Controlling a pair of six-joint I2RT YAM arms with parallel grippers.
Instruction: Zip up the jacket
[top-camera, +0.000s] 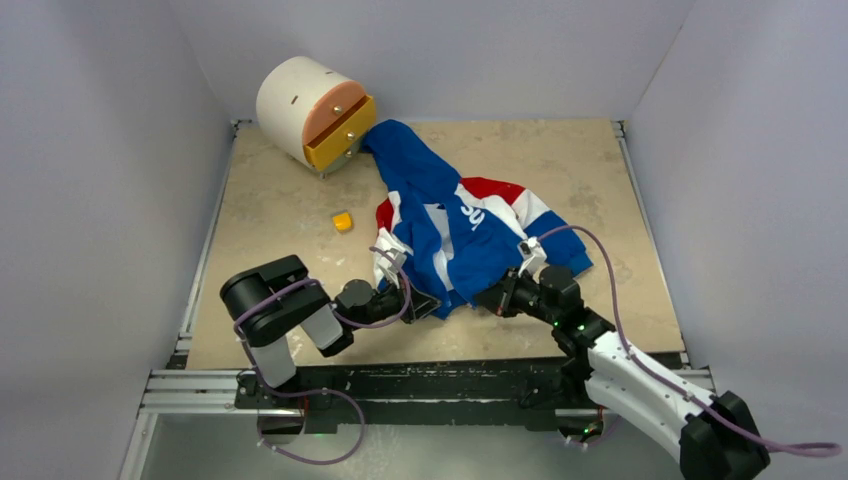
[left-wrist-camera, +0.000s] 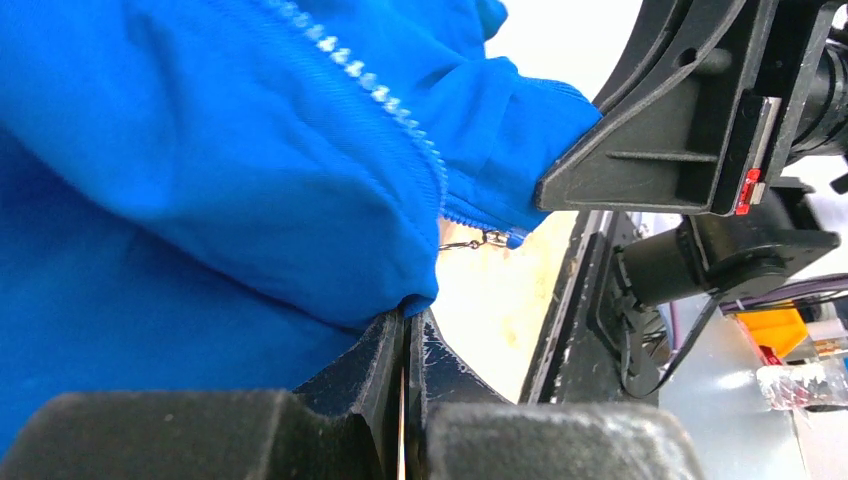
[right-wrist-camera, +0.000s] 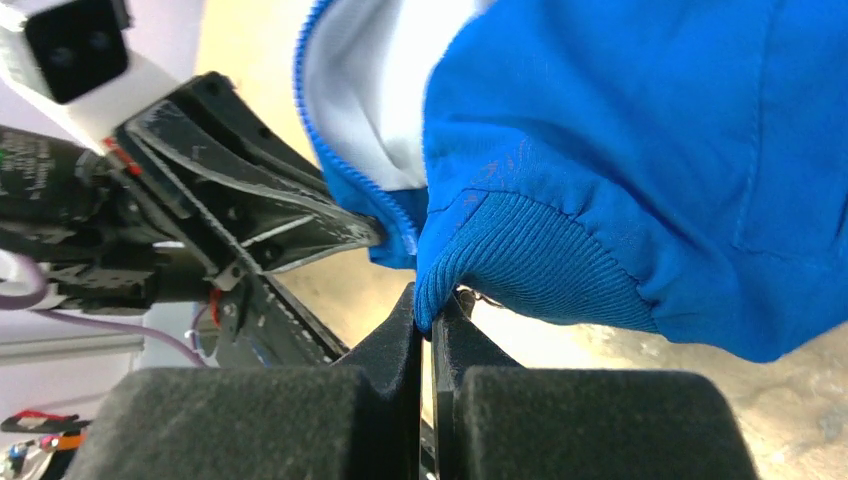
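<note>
A blue jacket (top-camera: 500, 250) with red and white sleeves lies with its front open and the pale lining showing. My left gripper (top-camera: 437, 303) is at the bottom of the left front panel; its fingers are shut on the jacket's lower corner (left-wrist-camera: 418, 298). White zipper teeth (left-wrist-camera: 380, 93) run along that edge. At the right panel's bottom corner is my right gripper (top-camera: 478, 300), shut on the ribbed hem (right-wrist-camera: 428, 310). Beside that corner, a small metal zipper pull (left-wrist-camera: 495, 238) shows in the left wrist view.
A white round cabinet (top-camera: 300, 95) with a yellow drawer stands at the back left. Left of the jacket lies a small yellow block (top-camera: 342, 221). Bare table (top-camera: 610, 190) extends to the right, and its front edge lies close below both grippers.
</note>
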